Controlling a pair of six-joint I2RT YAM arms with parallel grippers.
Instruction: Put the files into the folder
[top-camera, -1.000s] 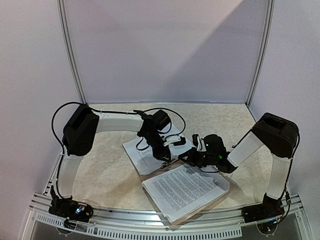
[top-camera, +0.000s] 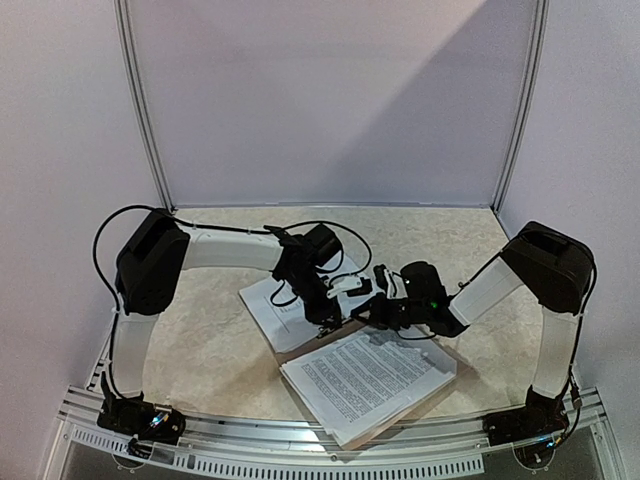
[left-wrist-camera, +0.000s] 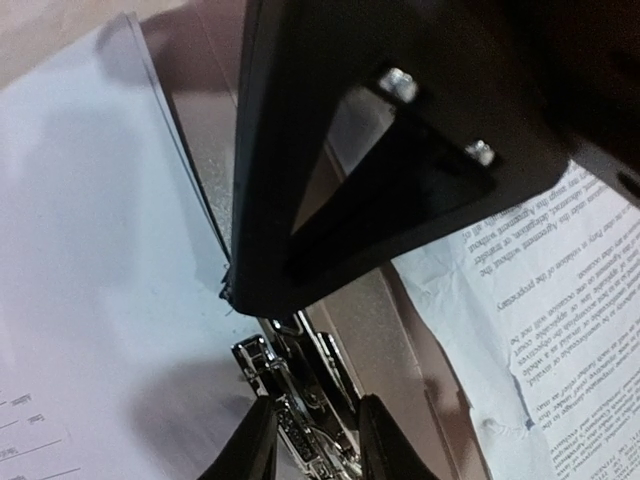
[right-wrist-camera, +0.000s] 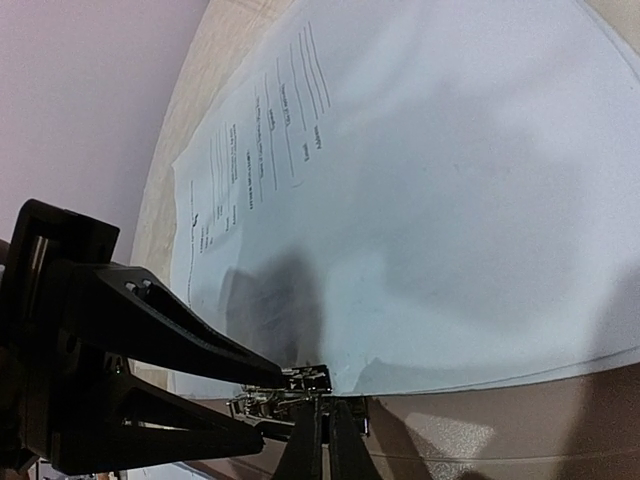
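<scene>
The open folder (left-wrist-camera: 375, 330) has a metal clip (left-wrist-camera: 300, 400) along its spine. White sheets lie on both sides: a mostly blank stack (top-camera: 275, 318) on the far side, printed papers (top-camera: 365, 375) on the near side. My left gripper is at the clip, its fingers apart with the metal between them; whether they press on it is unclear. Close by, my right gripper is shut at the other end of the clip's visible part, with nothing clearly showing between its fingertips. Both arms hide part of the spine in the top view.
The two grippers are very close together over the spine. Bare tabletop (top-camera: 215, 335) lies to the left and behind the folder. A metal rail (top-camera: 270, 435) runs along the front edge, near the printed papers' lower corner.
The folder and its papers have shifted a little to the left. My right arm has also moved slightly left, while the left gripper stays near the clip.
</scene>
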